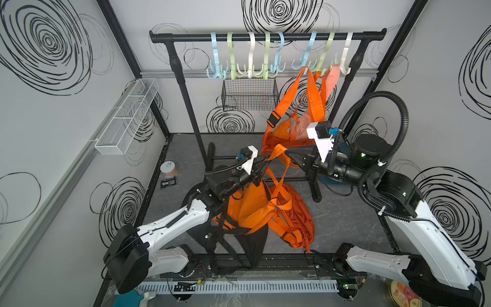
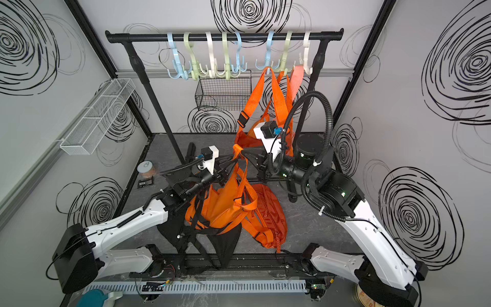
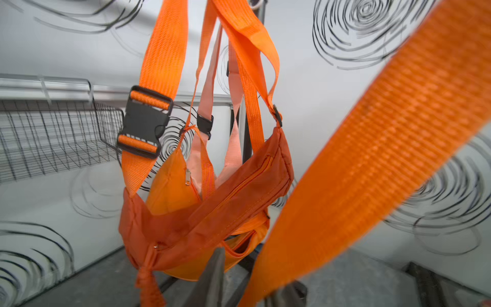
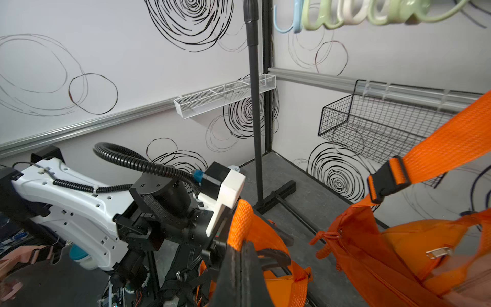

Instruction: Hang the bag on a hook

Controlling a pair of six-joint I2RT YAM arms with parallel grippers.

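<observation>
An orange bag (image 1: pixel 245 209) lies on the floor, one strap (image 1: pixel 279 149) lifted into a loop. My right gripper (image 1: pixel 289 153) is shut on that strap, whose top shows between its fingertips in the right wrist view. My left gripper (image 1: pixel 266 159) has its fingertips at the strap just beside my right one; in the left wrist view the strap (image 3: pixel 358 174) crosses close in front, and whether it is held is hidden. Another orange bag (image 3: pixel 204 215) hangs from the right-hand hooks (image 1: pixel 319 66) behind, with pink straps among its own.
The rack rail (image 1: pixel 194 37) carries several blue, green and white hooks, the left ones (image 1: pixel 217 71) free of straps. A wire basket (image 1: pixel 249 94) is on the back wall, a white shelf (image 1: pixel 122 122) on the left wall. A tape roll (image 1: pixel 168 167) lies at left.
</observation>
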